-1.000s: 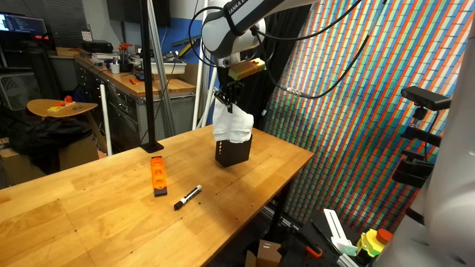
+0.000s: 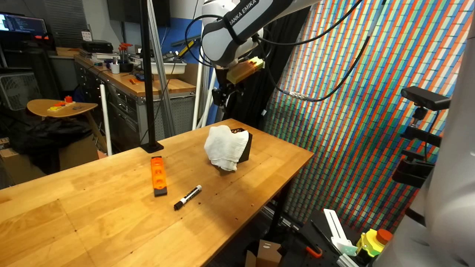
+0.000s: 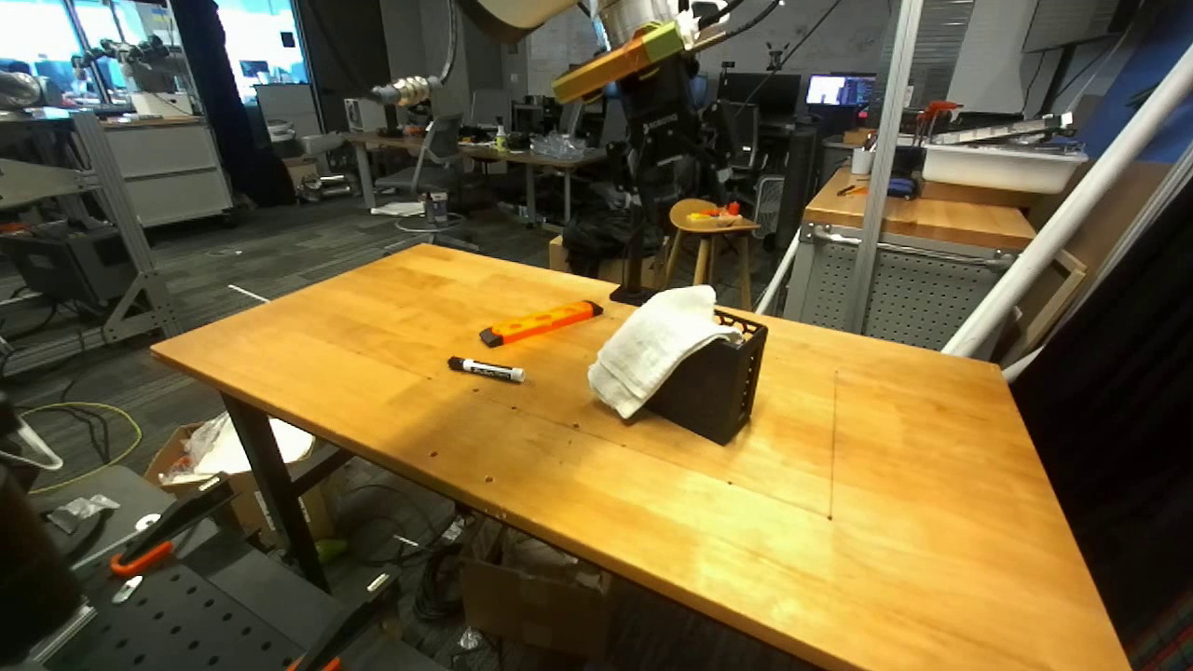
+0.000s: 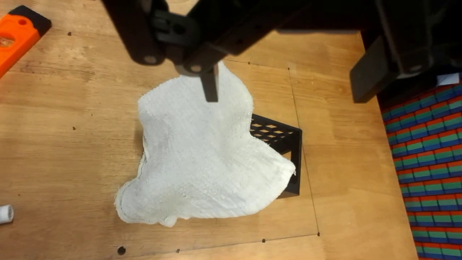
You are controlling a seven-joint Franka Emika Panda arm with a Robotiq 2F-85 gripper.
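Note:
A white cloth (image 4: 199, 151) lies draped over a black box (image 4: 294, 149), covering most of its top and hanging down one side. In exterior view 2 the cloth (image 3: 660, 347) slopes off the box (image 3: 721, 386) toward the marker side, while one end wall stays bare. Above them hangs my gripper, its fingers well apart and nothing between them. Clear air separates the gripper (image 2: 228, 100) from the cloth (image 2: 226, 147) in exterior view 1.
An orange level (image 2: 159, 175) and a black-and-white marker (image 2: 187, 197) lie on the wooden table (image 2: 111, 213), away from the box. A black post (image 2: 151, 147) stands at the table's back edge. Bare tabletop surrounds these things.
The cloth was up at the gripper above the box; now it has dropped, draped over the box and clear of the fingers. The gripper has opened. Level and marker have not moved.

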